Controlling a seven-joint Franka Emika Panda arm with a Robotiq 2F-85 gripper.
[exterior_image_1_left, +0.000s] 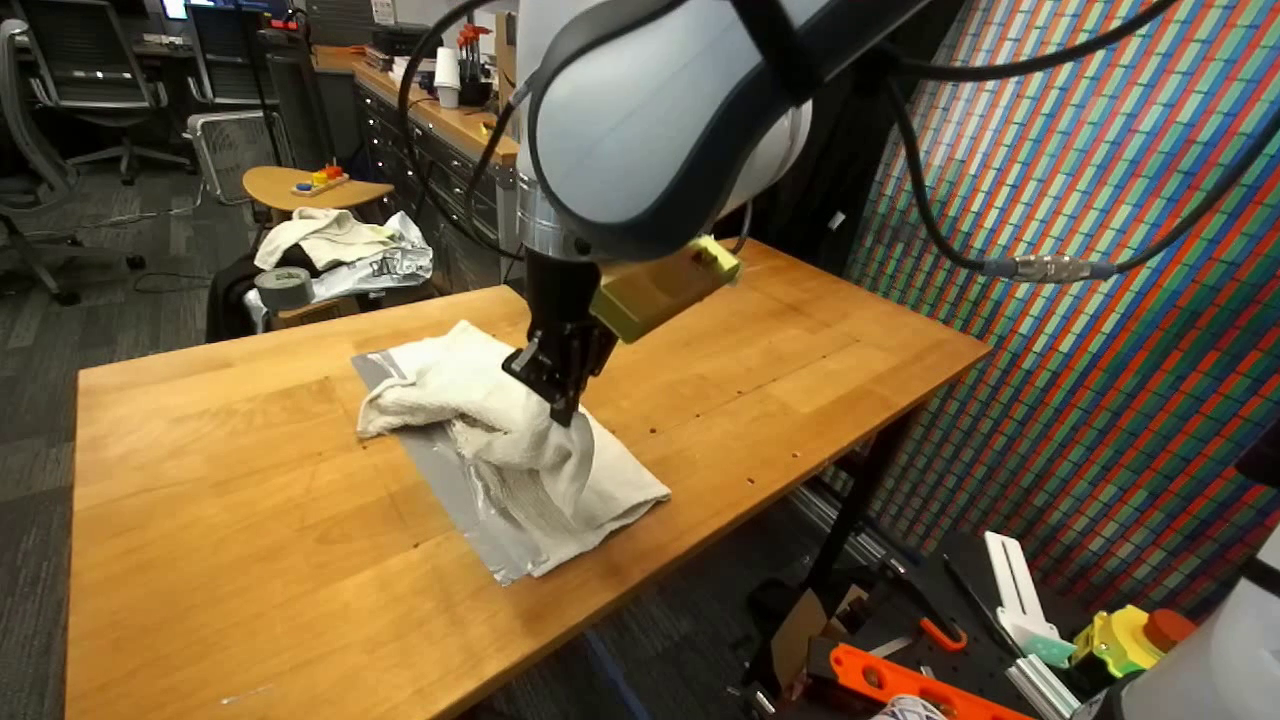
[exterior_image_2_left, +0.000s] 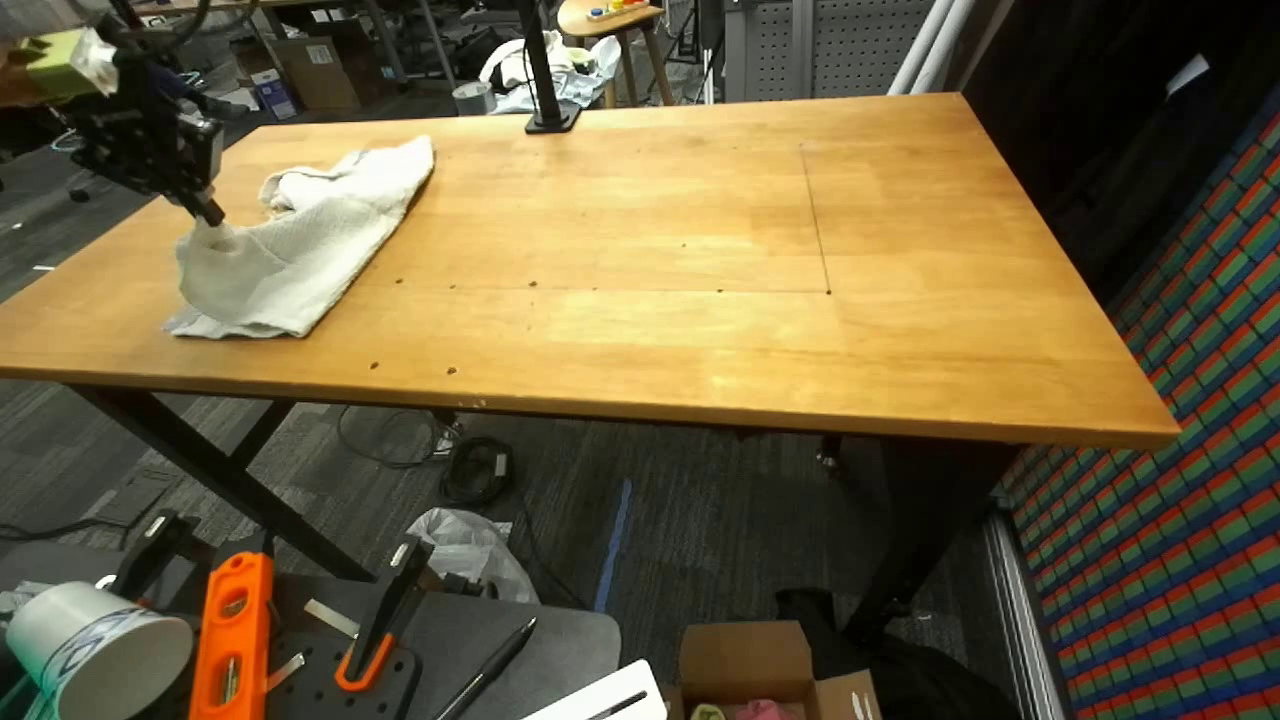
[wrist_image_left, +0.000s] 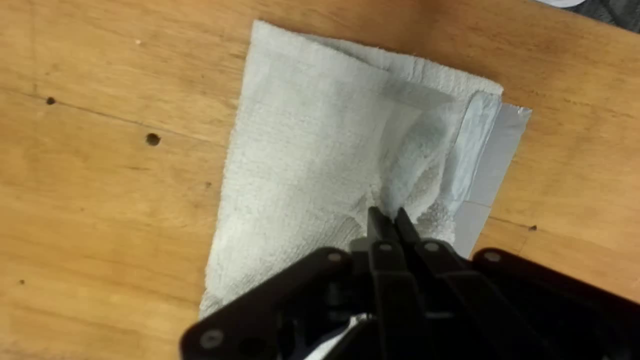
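Note:
A white towel (exterior_image_1_left: 498, 408) lies folded and rumpled on the wooden table, over a flat silver-grey sheet (exterior_image_1_left: 450, 474) that shows along one side. My gripper (exterior_image_1_left: 561, 419) points down above it, shut, with a pinched fold of the towel between its fingertips. That part of the towel (exterior_image_2_left: 240, 266) is drawn up into a peak below the fingers, while the rest stays on the table. In the wrist view, folds of the towel (wrist_image_left: 300, 144) run to the closed fingertips, and the grey sheet (wrist_image_left: 501, 156) sticks out to the right.
Bare wooden table (exterior_image_2_left: 672, 240) stretches widely away from the towel. A black post base (exterior_image_2_left: 553, 118) stands at the table's far edge. Beyond the table, a stool holds another cloth (exterior_image_1_left: 324, 236) and a roll of grey tape (exterior_image_1_left: 284, 287).

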